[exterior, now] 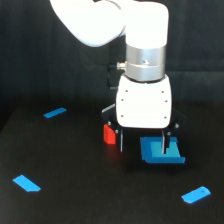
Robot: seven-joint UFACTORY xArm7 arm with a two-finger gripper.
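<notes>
My gripper (143, 141) hangs below the white hand, pointing down, its two dark fingers wide apart and nothing visible between them. In the camera view, a small red object (109, 134) shows just left of the left finger; part of it may be hidden behind the finger and hand. Under the right finger lies a blue square piece (151, 156), with a lighter blue upright part (165, 147) near its middle. I cannot tell whether that finger touches it or stands in front of it.
Strips of blue tape mark the dark table: one at the back left (55, 112), one at the front left (26, 183) and one at the front right (196, 195). The table's left and front middle are clear.
</notes>
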